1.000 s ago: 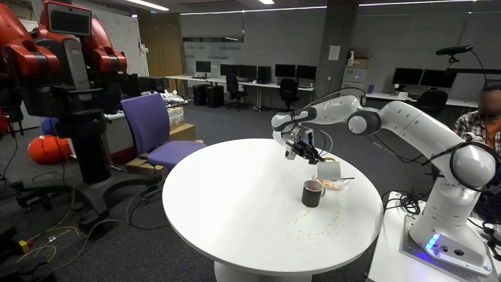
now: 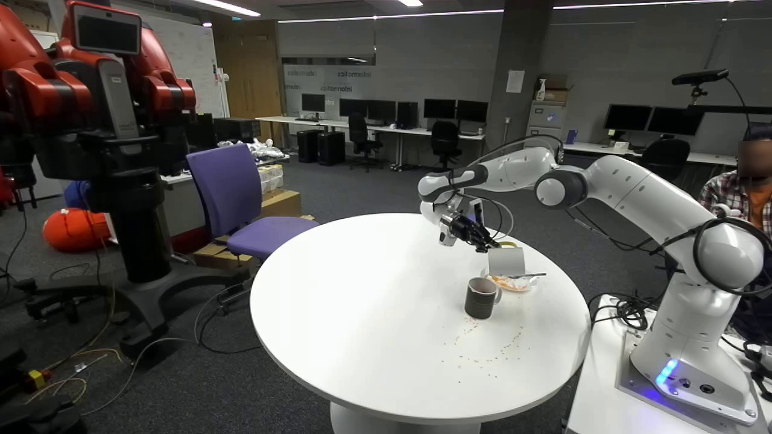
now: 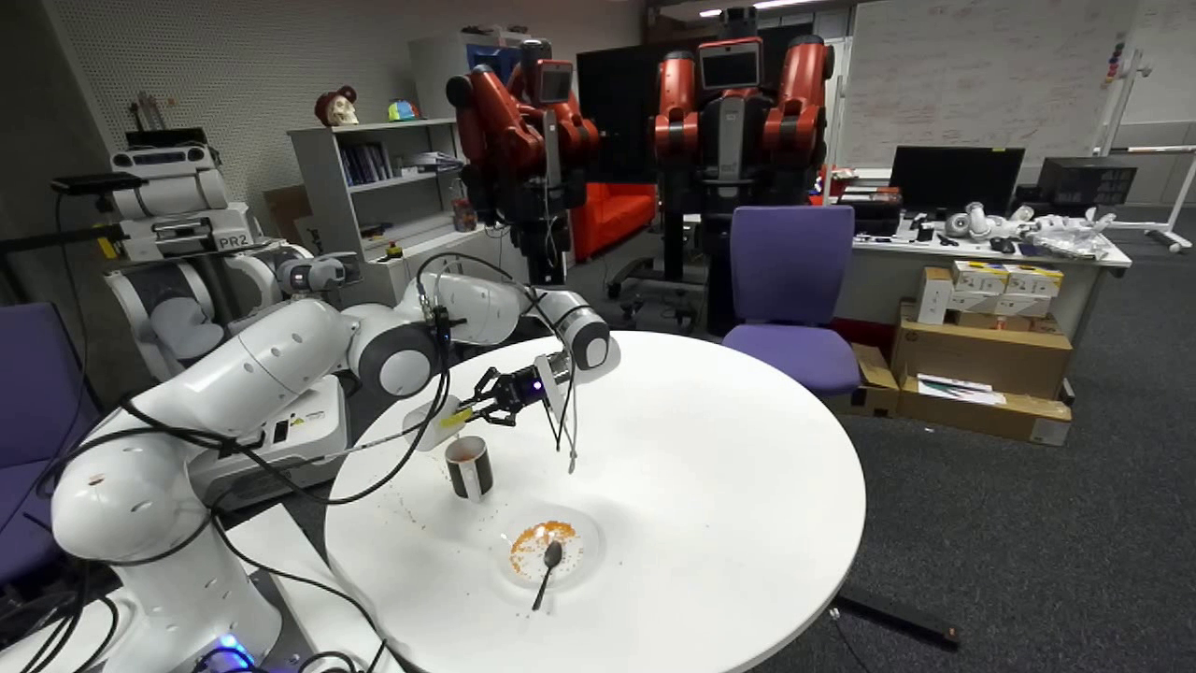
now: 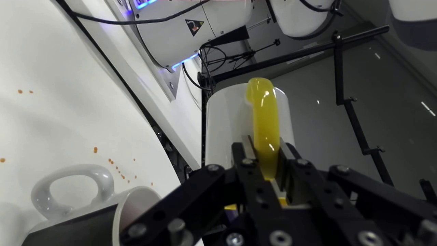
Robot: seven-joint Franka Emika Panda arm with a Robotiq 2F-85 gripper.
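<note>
My gripper is shut on the yellow handle of a white mug (image 4: 229, 119), holding it up in the air. In exterior view 1 this white mug (image 2: 506, 261) is tipped over on its side, above the table. A dark grey mug with a pale handle (image 3: 468, 469) stands upright on the table, close beside the raised one; something orange shows inside it. On the table lies a clear plate (image 3: 589, 561) with orange bits and a dark spoon (image 3: 550, 560). What the held mug contains is hidden.
Small orange bits (image 2: 499, 359) are scattered over the white round table (image 2: 362, 289) near the grey mug. The table's left half, in exterior view 1, is bare. A purple chair (image 2: 239, 195) stands by the table's far left edge.
</note>
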